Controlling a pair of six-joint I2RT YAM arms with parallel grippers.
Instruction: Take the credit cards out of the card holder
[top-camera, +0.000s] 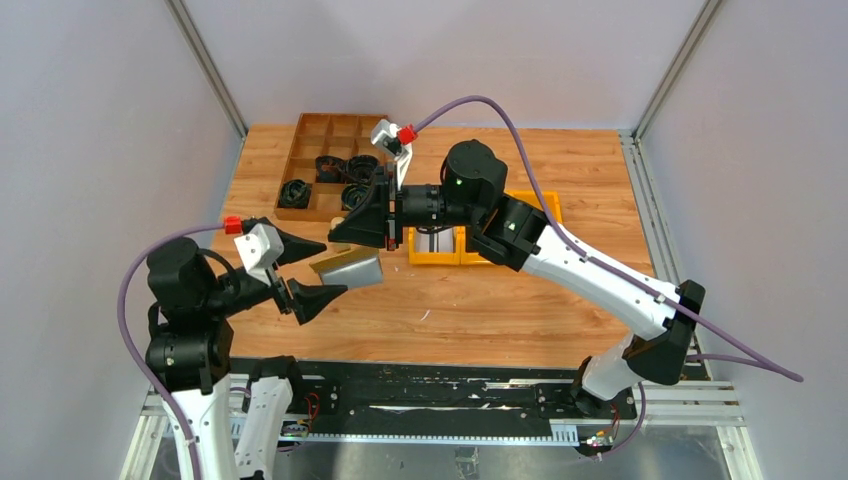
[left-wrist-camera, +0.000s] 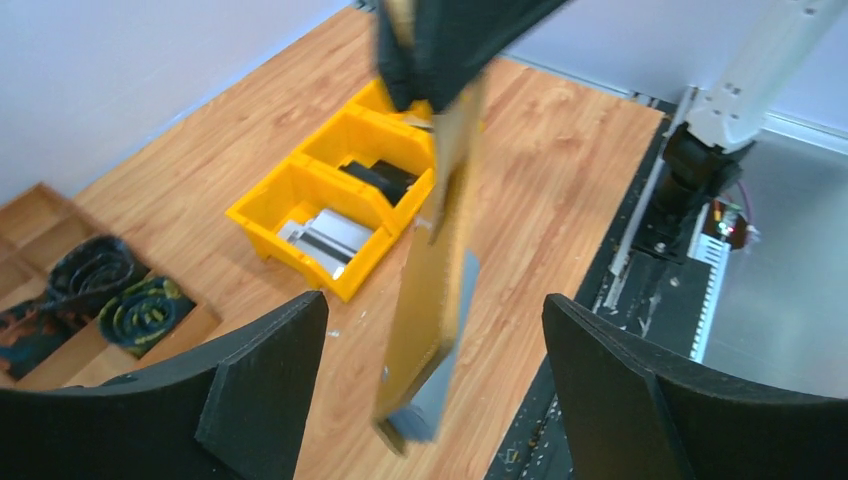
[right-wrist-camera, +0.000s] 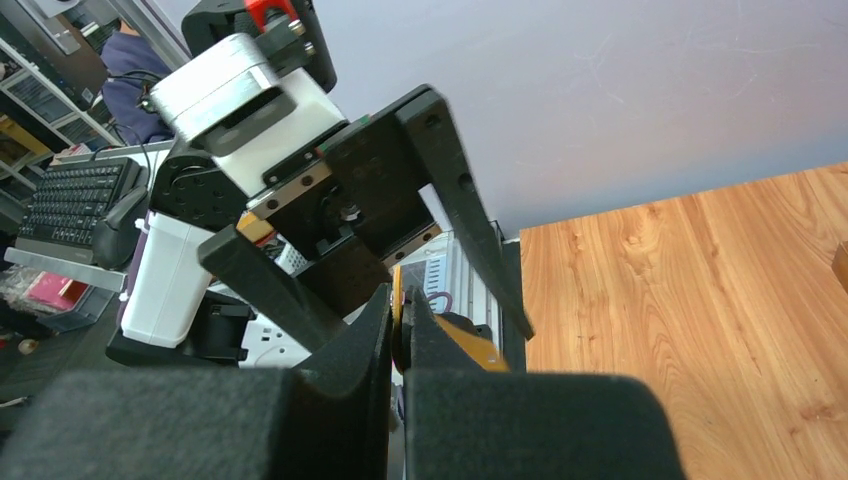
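The card holder, a tan piece (top-camera: 336, 258) with a silver-grey part (top-camera: 354, 270) on it, hangs from my right gripper (top-camera: 334, 238), which is shut on its thin upper edge. In the left wrist view the tan side (left-wrist-camera: 432, 290) dangles below the right fingers (left-wrist-camera: 455, 45), a little blurred. My left gripper stands open, its two fingers on either side of the hanging holder, with a gap to each. A thin tan edge (right-wrist-camera: 397, 296) shows at the shut right fingertips in the right wrist view. Individual cards cannot be made out.
Yellow bins (left-wrist-camera: 310, 185) with grey and black items stand on the wooden table. A brown compartment tray (top-camera: 312, 150) with coiled cables lies at the back left. The table's front middle (top-camera: 470, 320) is mostly clear.
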